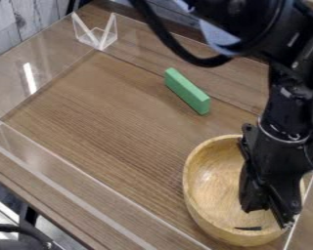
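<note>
A light wooden bowl [209, 187] sits at the lower right of the table. The black gripper [264, 200] hangs over and partly inside it, covering its right part; its fingertips are dark against the bowl, and whether they hold anything cannot be made out. A small dark thin shape lies at the bowl's bottom near the fingers.
A green block [187, 91] lies at the upper middle of the table. A clear plastic object [97, 31] stands at the back left. The left and middle of the wooden table [101, 132] are otherwise clear.
</note>
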